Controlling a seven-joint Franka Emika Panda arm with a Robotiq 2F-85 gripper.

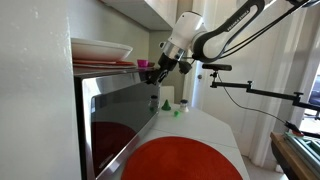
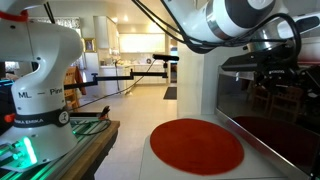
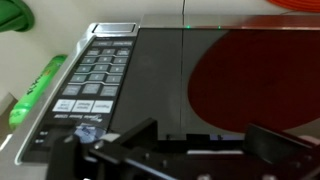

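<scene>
My gripper is open, its dark fingers at the lower edge of the wrist view with nothing seen between them. It faces the front of a microwave (image 3: 150, 90), whose keypad (image 3: 100, 78) lies to the left in that view. A dark glossy door shows on the right, with a red round patch that looks like a reflection. In the first exterior view the gripper (image 1: 150, 76) is near the top front of the microwave (image 1: 112, 110). Whether it touches the front cannot be told. The second exterior view has the gripper (image 2: 228, 72) by the microwave's upper edge.
A red round mat (image 1: 180, 160) covers much of the counter in front of the microwave. White dishes (image 1: 98, 50) and a pink cup (image 1: 142, 63) stand on top of it. Beyond lie small green items (image 1: 167, 106) and a jar (image 1: 184, 106). The counter (image 1: 205, 125) past the mat is mostly clear.
</scene>
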